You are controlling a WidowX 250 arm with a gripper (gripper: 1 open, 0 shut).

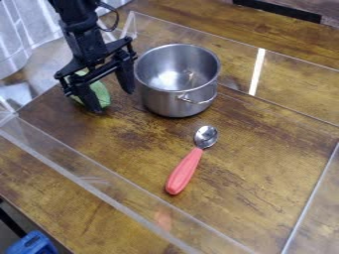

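Observation:
The black gripper (95, 77) hangs over a light green oval object (93, 97) at the left of the table, left of a steel pot (176, 84). Its fingers reach down around and in front of the green object, which is partly hidden by them. Whether they grip it cannot be told. A spoon with a pink handle (184, 171) and steel head lies in the lower middle of the table.
The wooden table (259, 159) is clear on the right and at the front. Clear panels line its left and lower edges. A blue object (32, 245) sits at the bottom left corner, outside the panel.

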